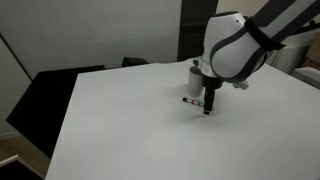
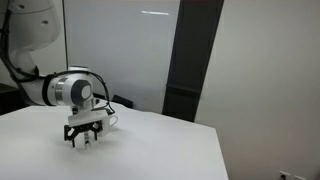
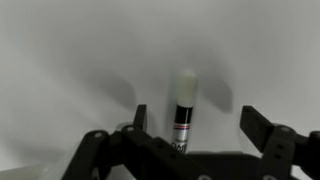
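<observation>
A white marker [image 1: 193, 101] with a dark and red band lies flat on the white table [image 1: 130, 120]. Over it is my gripper [image 1: 208, 104], pointing down and close to the tabletop. From the wrist, the marker [image 3: 183, 115] shows between the two spread fingers, its pale end pointing away and its near end hidden behind the gripper body. The gripper stands open, with space on either side of the marker. In the second exterior view the gripper [image 2: 84, 140] is low over the table, and the marker is hard to make out there.
A white cup-like container [image 1: 195, 82] stands just behind the gripper, partly covered by the arm. Dark panels [image 1: 60, 95] border the table on the left. The table's front and left areas are clear.
</observation>
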